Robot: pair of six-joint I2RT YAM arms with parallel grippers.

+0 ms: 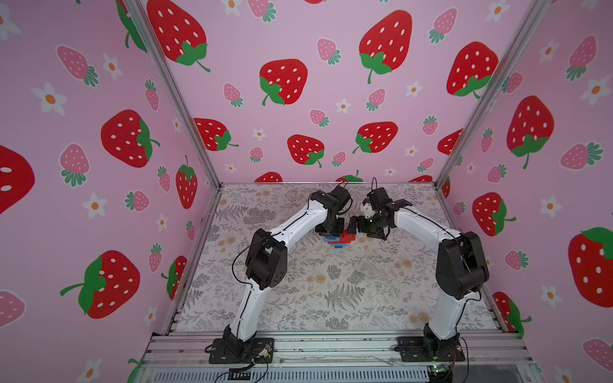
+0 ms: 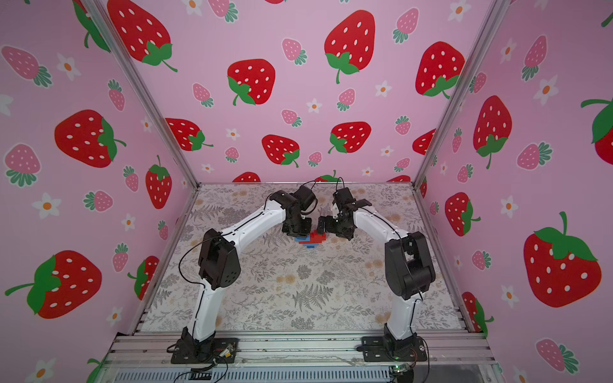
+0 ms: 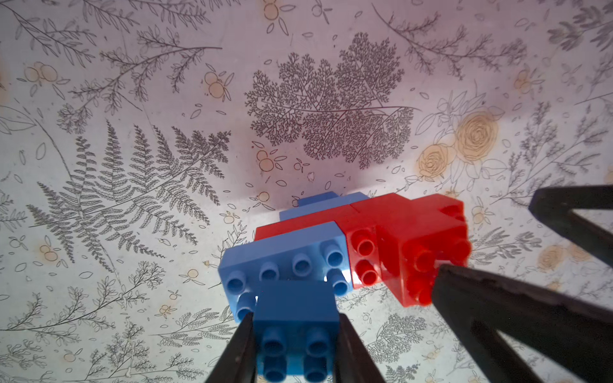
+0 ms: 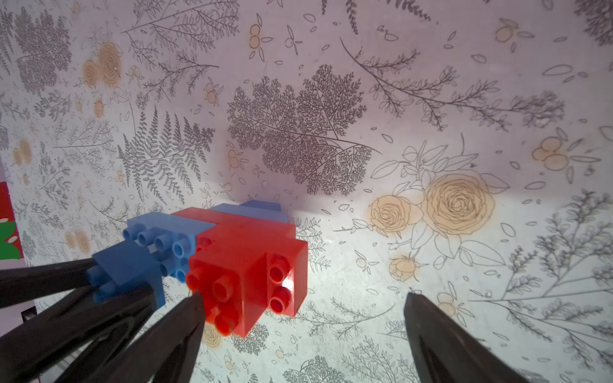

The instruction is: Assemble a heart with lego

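A stack of blue and red bricks lies on the patterned table, its wide blue brick [image 3: 300, 255] on one side of the top and a red brick [image 4: 236, 249] raised on the other. My left gripper is shut on a small blue brick [image 3: 297, 306], held over the wide blue brick; whether the two touch cannot be told. Open and empty, my right gripper hovers near the red end of the stack, one finger [image 4: 162, 341] close to the red brick. In the top left view the grippers hide part of the stack [image 1: 338, 240].
The patterned table [image 1: 344, 296] is bare around the stack. My two grippers stand close together, the right one's fingers near the left one's. Pink walls [image 2: 293, 102] enclose the table.
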